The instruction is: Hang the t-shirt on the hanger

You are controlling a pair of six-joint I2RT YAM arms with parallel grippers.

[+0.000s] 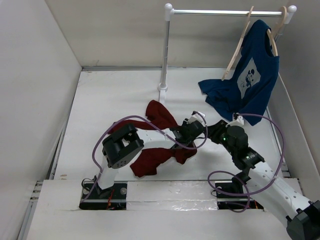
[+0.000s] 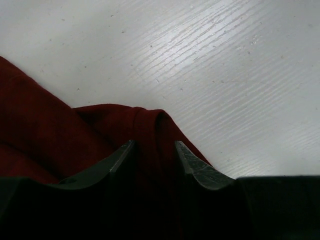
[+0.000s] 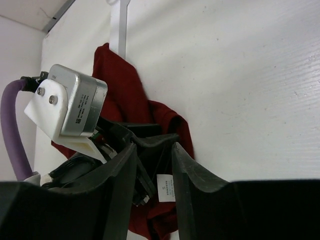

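Note:
The dark red T-shirt [image 1: 152,162] lies crumpled on the white floor. My left gripper [image 1: 192,129] is low over its right part, with open fingers around a raised fold in the left wrist view [image 2: 155,155]. My right gripper [image 1: 216,131] is open just right of the shirt; in the right wrist view the left gripper's body sits in front of its fingertips [image 3: 155,152]. A bare hanger [image 1: 236,47] hangs on the rail, beside one carrying a blue T-shirt [image 1: 260,75].
The rail's post [image 1: 165,60] stands at the back centre. The blue shirt drapes onto the floor at the right. Bare floor [image 1: 95,95] is free at the left and back.

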